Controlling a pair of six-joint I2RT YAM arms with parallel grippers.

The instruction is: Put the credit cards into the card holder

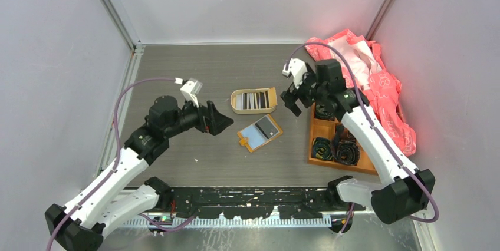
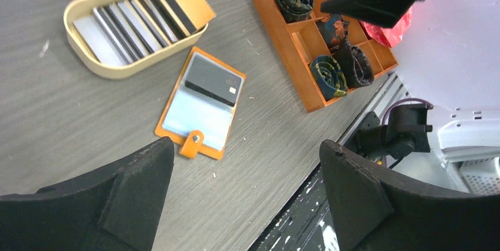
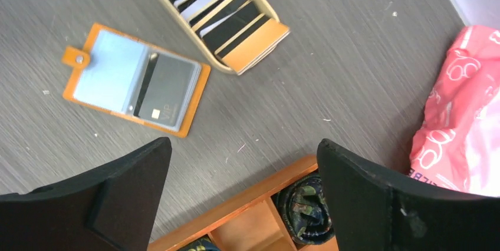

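Note:
An orange card holder point(image 1: 257, 134) lies open mid-table, clear sleeves showing, a dark grey card point(image 2: 211, 79) in its top part and its tab at the other end. Behind it a beige box point(image 1: 236, 103) holds several cards standing in a row, with an orange piece point(image 3: 250, 48) at one end. My left gripper point(image 1: 218, 119) hangs left of the holder, open and empty. My right gripper point(image 1: 292, 101) is raised to the right of the box, open and empty, both items below it in the right wrist view.
A wooden divided organizer point(image 1: 315, 145) with rolled dark items stands at the right, with a pink bag point(image 1: 392, 109) behind it. Walls bound the table. The table's left and back areas are clear.

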